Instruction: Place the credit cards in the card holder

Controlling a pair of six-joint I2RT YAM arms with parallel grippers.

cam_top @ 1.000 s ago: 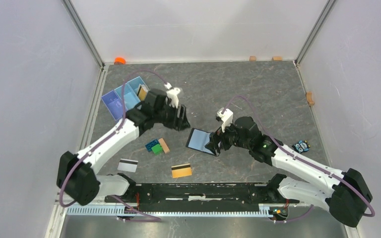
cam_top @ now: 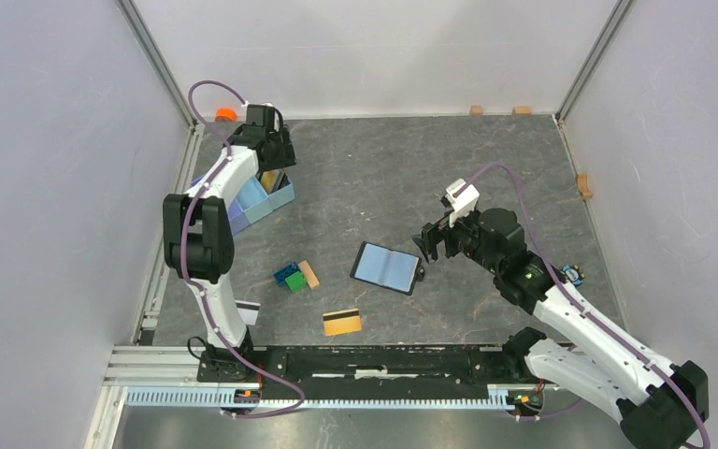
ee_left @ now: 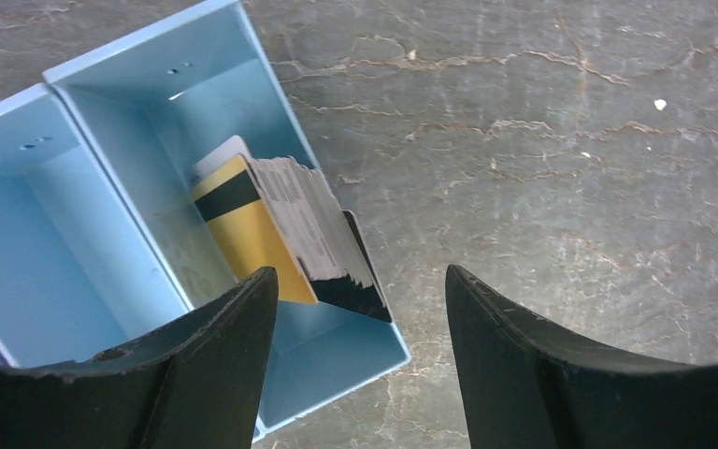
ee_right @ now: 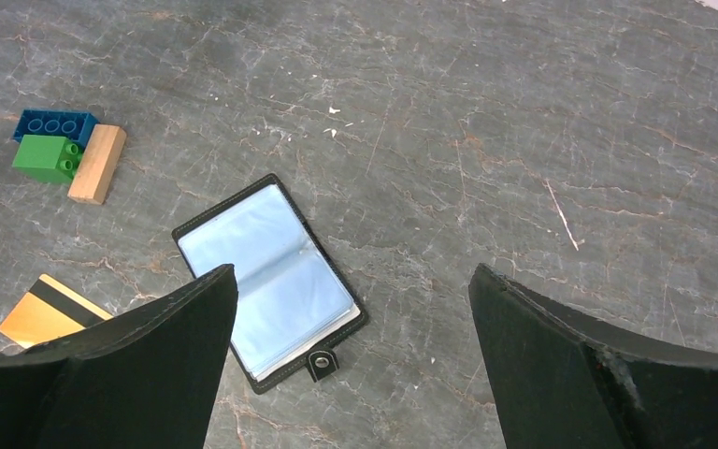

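Observation:
A black-edged card holder [cam_top: 386,267] with clear pockets lies flat on the table, its snap tab [ee_right: 322,363] showing in the right wrist view. A gold card [cam_top: 342,322] rests near the front edge, and a white card [cam_top: 248,312] is partly covered by the left arm. In the blue box [ee_left: 140,201] a stack of cards [ee_left: 304,220], gold at its front, leans in one compartment. My left gripper hangs above that box, open and empty. Open too, my right gripper is over the table just right of the holder.
Blue [ee_right: 56,124] and green [ee_right: 47,159] bricks and a wooden block [ee_right: 98,164] sit together between the box and the gold card. An orange object [cam_top: 226,114] is behind the box. The table's back middle and back right are bare.
The left arm has swung back and left from near the card holder to over the blue box. The right gripper has drawn back to the right, uncovering the holder.

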